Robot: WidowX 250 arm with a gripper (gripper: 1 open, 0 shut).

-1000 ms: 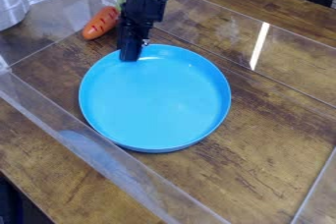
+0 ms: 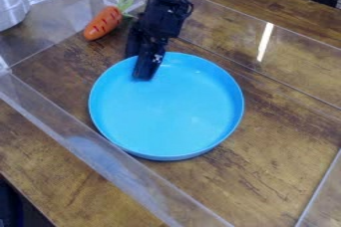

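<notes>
A round blue plate (image 2: 167,112) lies on the wooden table. My black gripper (image 2: 150,60) is at the plate's far rim, slightly left of centre, its lower tips dark and small; whether anything is between them is hard to make out. Behind it to the upper left lies an orange carrot (image 2: 102,22) with a pale green top, partly behind the arm.
Clear plastic sheets or walls run along the left and right sides. Bare wooden table (image 2: 226,186) shows at the lower right and around the plate. A dark object sits at the lower left corner.
The plate has shifted a little right and toward the camera, and my gripper has moved the same way along with its far rim.
</notes>
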